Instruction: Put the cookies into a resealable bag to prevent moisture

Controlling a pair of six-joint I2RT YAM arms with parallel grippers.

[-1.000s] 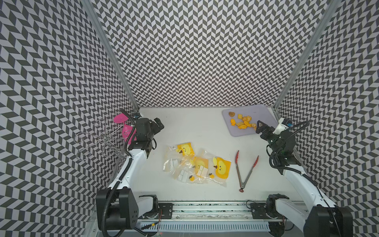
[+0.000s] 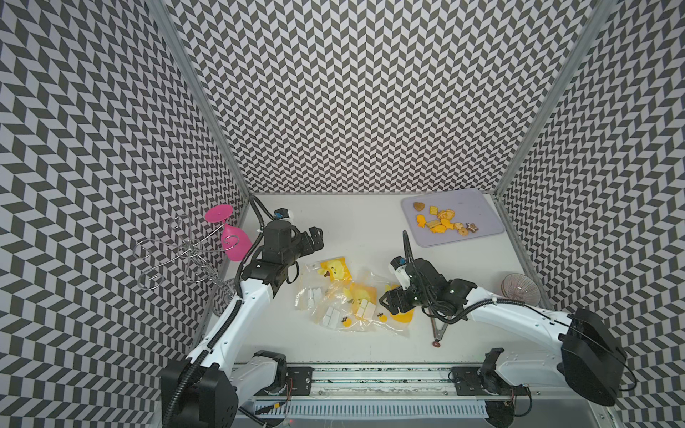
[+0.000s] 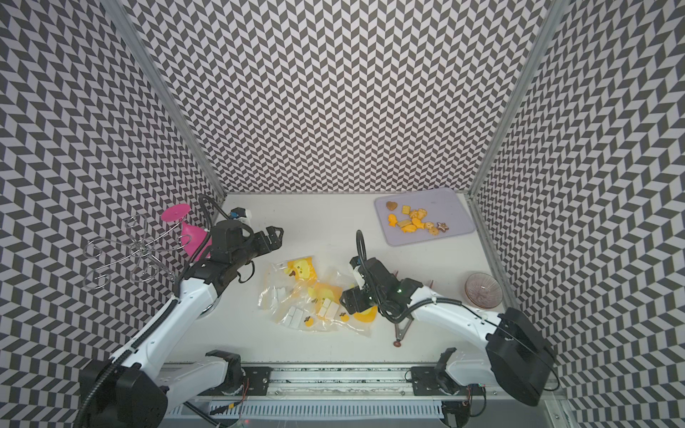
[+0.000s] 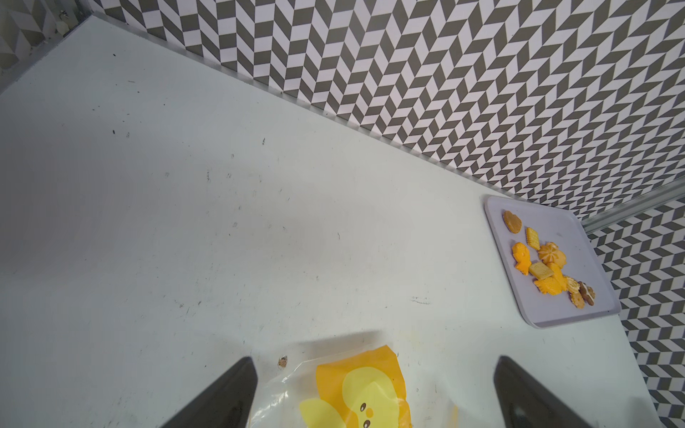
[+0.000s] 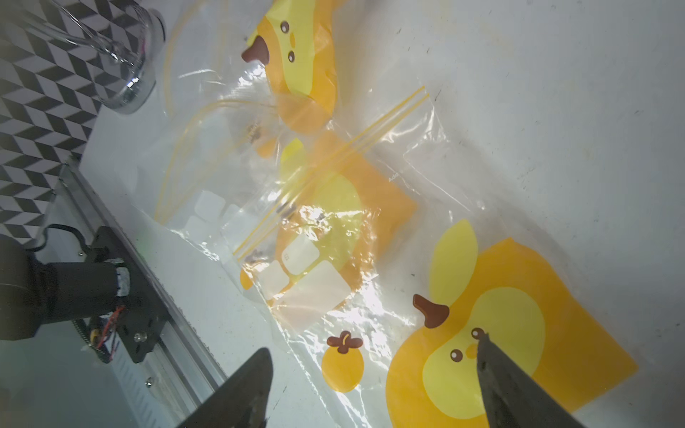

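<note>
Several clear resealable bags with yellow cartoon-face prints (image 5: 485, 335) overlap flat on the table; in the top left view the group of bags (image 2: 335, 269) lies at front centre. Above the rightmost bag, my right gripper hangs open with nothing between its fingers, partly hiding that bag from the top cameras. Behind and left of the bags, my open left gripper (image 2: 316, 240) is held above the table, empty. The cookies (image 2: 440, 223), yellow and brown in mixed shapes, lie loose on a light purple tray (image 2: 476, 203) at the back right.
Tongs (image 2: 437, 334) lie right of the bags, partly under my right arm. A clear bowl (image 2: 521, 289) stands at the far right. A wire rack (image 2: 189, 249) and a pink item (image 2: 235, 242) stand at the left. The back centre is bare table.
My right gripper has swung left and forward from beside the tray to over the rightmost bag. The left gripper has moved right. Bags and cookies look unmoved.
</note>
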